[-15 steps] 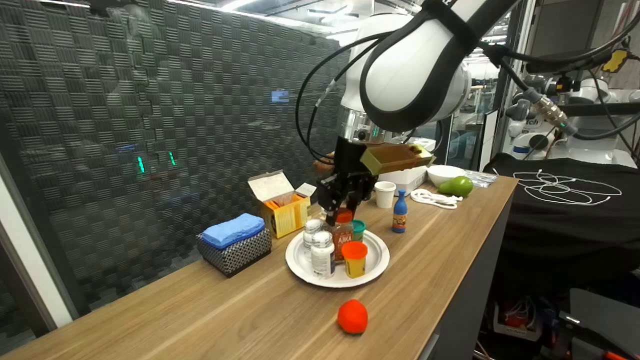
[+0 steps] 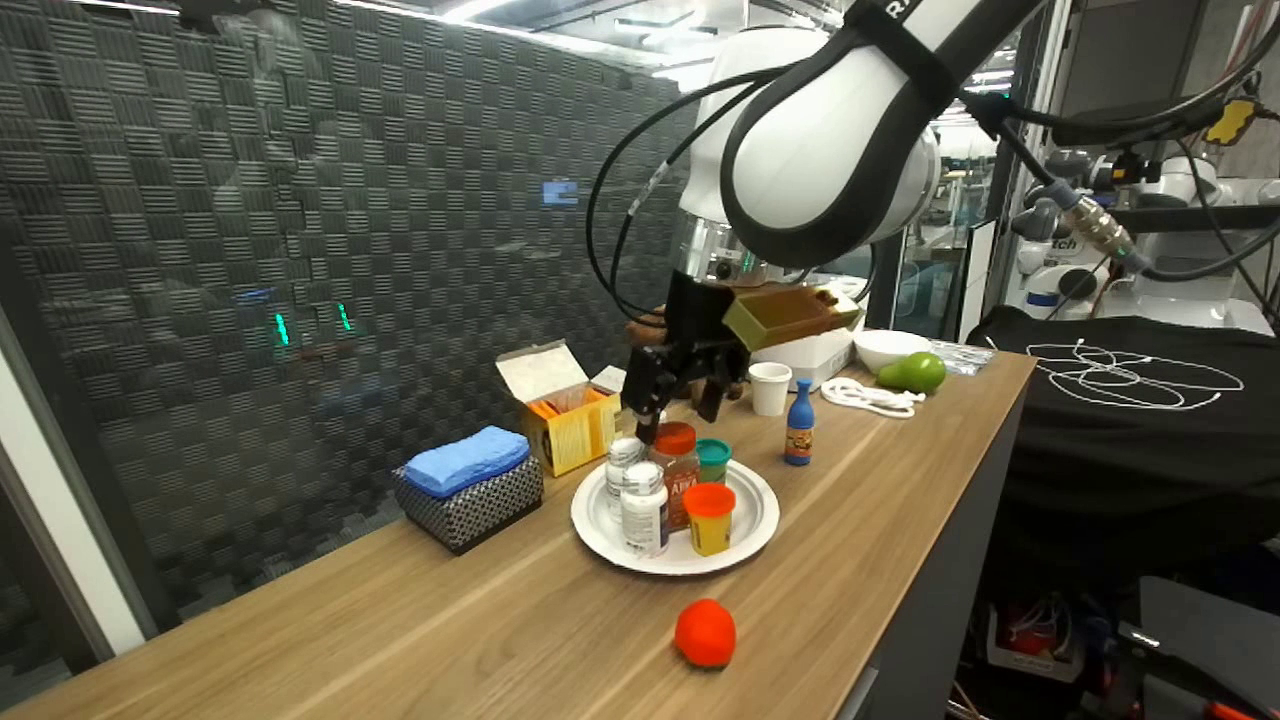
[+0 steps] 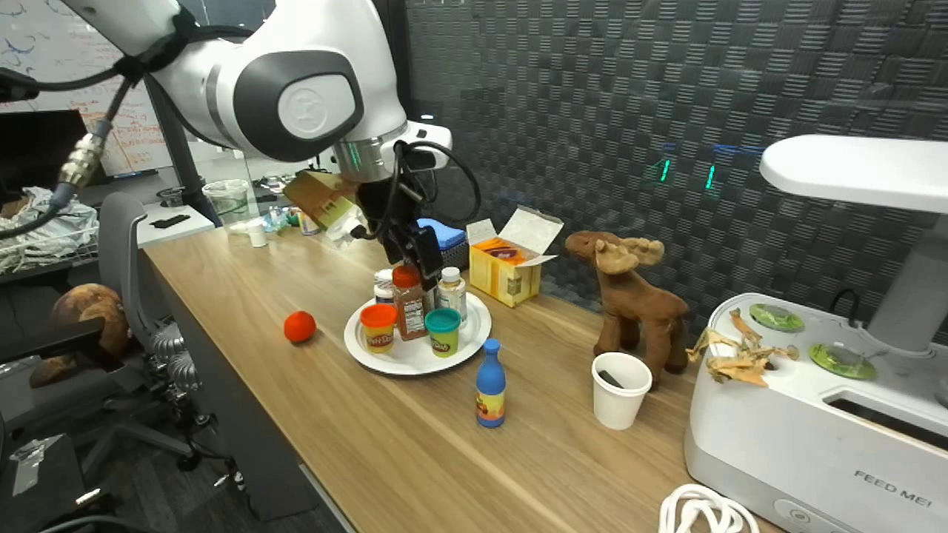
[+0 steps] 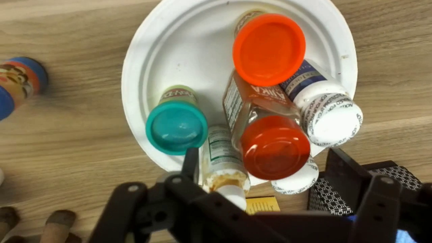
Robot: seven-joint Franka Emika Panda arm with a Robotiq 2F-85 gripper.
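A spice bottle with a red lid (image 4: 275,147) stands on the white paper plate (image 2: 750,540) amid other containers. Just over that lid is my gripper (image 2: 678,418), its fingers (image 4: 338,172) part open and apart from the lid in the wrist view. Also on the plate are an orange-lidded Play-Doh tub (image 2: 709,518), a teal-lidded tub (image 4: 176,127), a white pill bottle (image 2: 644,510) and other white-capped bottles (image 3: 452,293). The bottle's base is partly hidden by its neighbours.
A blue bottle (image 3: 490,383), a white cup (image 3: 619,391) and a plush moose (image 3: 635,306) stand nearby. Behind the plate are an open yellow box (image 2: 573,426) and a dark box with blue cloth (image 2: 465,461). Near the front edge lies a red ball (image 2: 705,632).
My gripper's fingers have spread apart around the red lid. The spice bottle has shifted slightly left and down in exterior view 1; the other containers look nearly unmoved.
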